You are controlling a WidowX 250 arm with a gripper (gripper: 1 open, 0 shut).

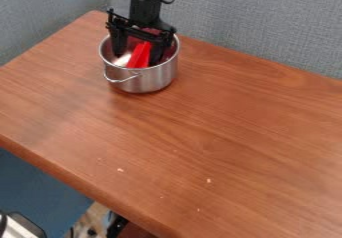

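A steel pot [139, 77] with a wire handle sits toward the back left of the wooden table. Red objects [140, 55] and something pale lie inside it, partly hidden. The black gripper [139, 46] reaches down from above into the pot, its fingers apart on either side over the contents. Whether it holds anything cannot be told.
The wooden table [227, 152] is bare across its middle and right. Grey padded walls stand behind and to the left. A blue floor and some equipment show at the lower left.
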